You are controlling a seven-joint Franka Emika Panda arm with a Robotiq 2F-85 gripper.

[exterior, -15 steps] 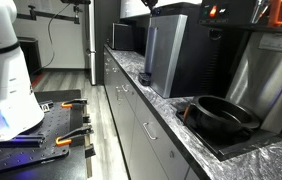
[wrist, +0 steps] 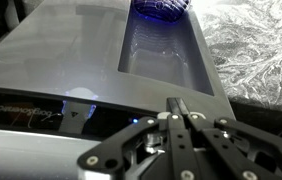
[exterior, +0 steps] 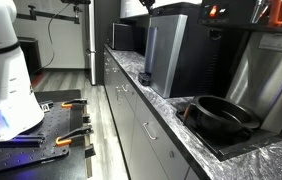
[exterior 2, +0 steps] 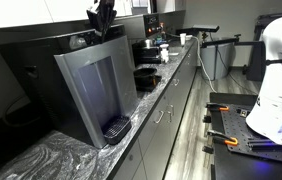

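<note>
My gripper shows at the bottom of the wrist view. Its dark fingers are together, with nothing seen between them. Below it is the top of a grey appliance that looks like a coffee machine (wrist: 76, 55), with a lit blue symbol on its dark control strip (wrist: 41, 112). Exterior view 2 shows the gripper (exterior 2: 102, 28) at the upper front edge of this machine (exterior 2: 99, 75); whether it touches cannot be told. A small black drip tray (exterior 2: 117, 128) sits at the machine's foot. Exterior view 1 shows the machine's side (exterior: 176, 60).
A black pot (exterior: 221, 118) stands on the stove beside the machine, on a marbled counter (exterior: 166, 105). Drawers (exterior: 131, 115) line the counter's front. A dark cart (exterior 2: 251, 150) with orange-handled clamps stands across the aisle. The floor (exterior 2: 193, 140) between is clear.
</note>
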